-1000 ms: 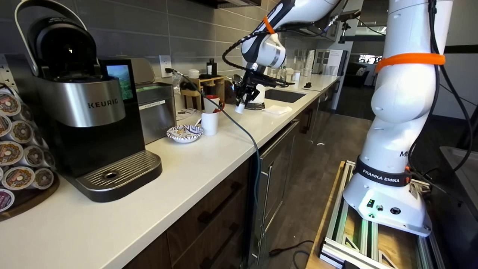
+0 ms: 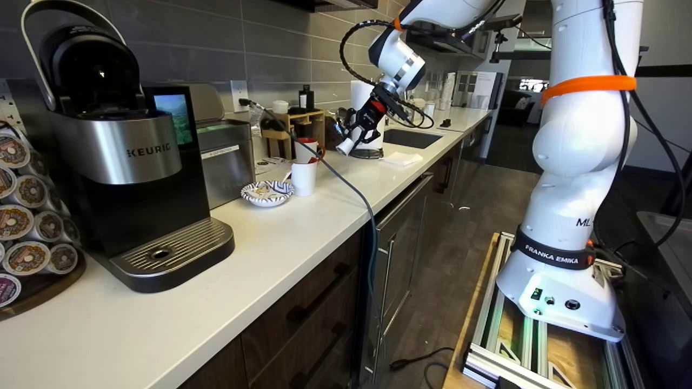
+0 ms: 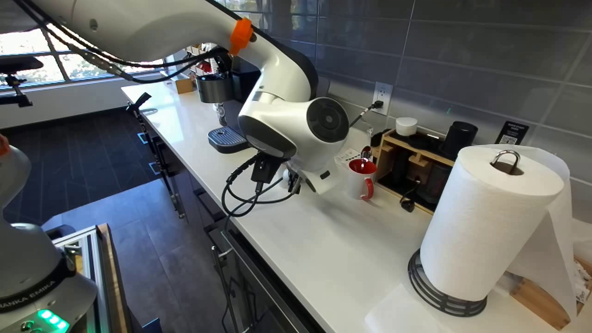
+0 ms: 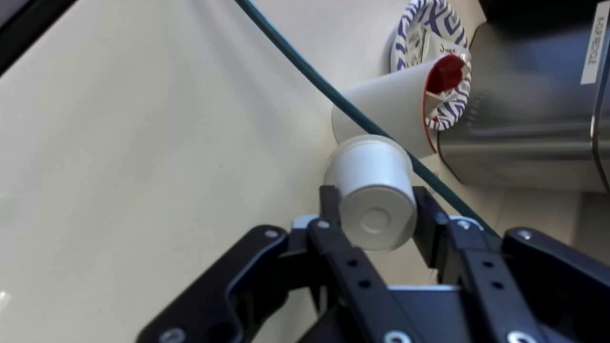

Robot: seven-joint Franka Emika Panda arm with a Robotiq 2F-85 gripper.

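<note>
In the wrist view a small white coffee pod (image 4: 376,191) sits between the black fingers, my gripper shut on it. Exterior view 1 has my gripper (image 2: 355,140) tilted down and toward the coffee machine, the white pod (image 2: 345,147) at its tip, held above the counter. The Keurig machine (image 2: 146,152) stands on the near part of the counter, its top handle raised and its head open. In exterior view 2 the arm's wrist hides the gripper's fingers and the pod.
A dark cable (image 2: 334,169) runs slantwise across the counter between gripper and machine. Two mugs, one a white mug (image 2: 303,178), stand beside a patterned bowl (image 2: 267,193). A steel bin (image 2: 224,159) stands behind the bowl. A paper towel roll (image 3: 488,216) is at the other side.
My gripper has risen a little and tilted from nearly straight down toward the coffee machine. The pod has moved with it; mugs, bowl and machine have stayed put.
</note>
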